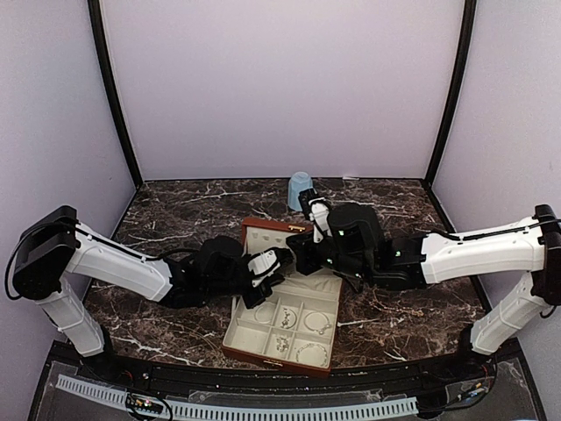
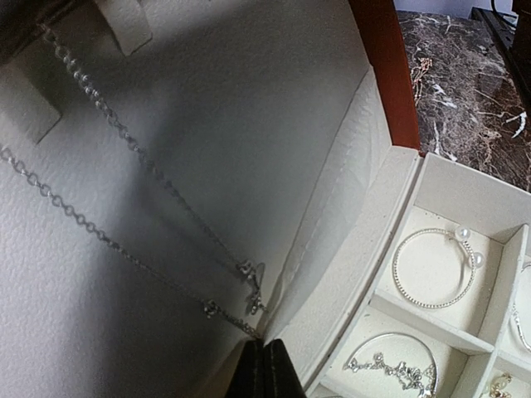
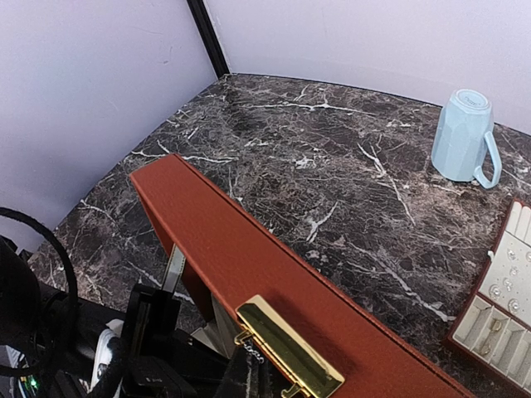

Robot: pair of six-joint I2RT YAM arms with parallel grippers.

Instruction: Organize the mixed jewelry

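The jewelry box [image 1: 241,338] stands with its lid raised. A silver necklace [image 2: 108,112] hangs in two strands down the inside of the lid [image 2: 207,99], its pendant [image 2: 254,286] low by the fabric pocket [image 2: 340,182]. My left gripper is shut, its tips touching the lower end of the chain; whether they pinch it is unclear. At the lid's top edge, my right gripper is shut beside the gold clasp [image 3: 290,348]. A bit of chain reaches its tips, with no clear grip visible. Bracelets [image 2: 431,274] and other pieces lie in the compartments.
A light blue cup [image 3: 463,137] stands upside down behind the box. Another tray with earrings [image 3: 506,282] appears at the right edge of the right wrist view. Dark marble [image 1: 184,333] is bare on both sides of the box.
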